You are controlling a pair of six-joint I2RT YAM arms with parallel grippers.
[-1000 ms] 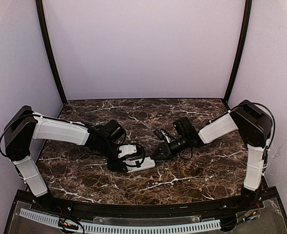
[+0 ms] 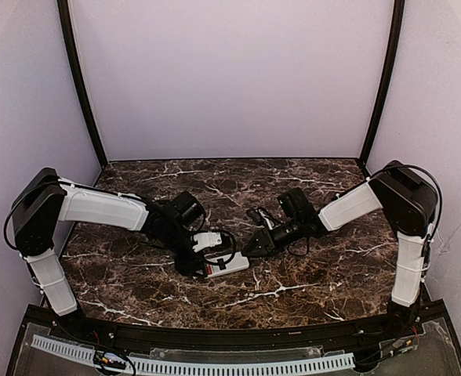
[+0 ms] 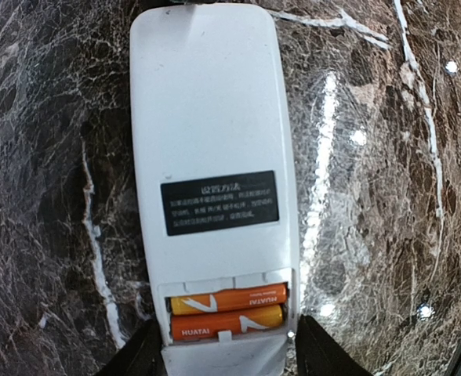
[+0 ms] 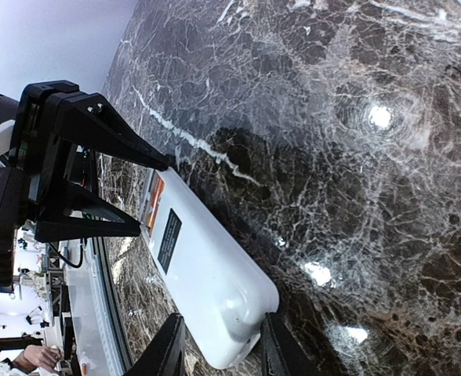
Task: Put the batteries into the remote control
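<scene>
The white remote (image 3: 211,117) lies back up on the marble table with its battery bay open. Two orange HUATAI batteries (image 3: 226,319) sit side by side inside the bay. My left gripper is at the bay end, its fingertips at either side of the remote, as the right wrist view also shows; whether they grip it is unclear. My right gripper has its fingers part open around the rounded far end of the remote (image 4: 203,270), close to or touching it.
The marble table (image 2: 309,298) is clear around the two arms and the remote. Pale walls stand at the back and sides.
My left arm has shifted very slightly to the right over the last second. The right arm and the remote look unchanged.
</scene>
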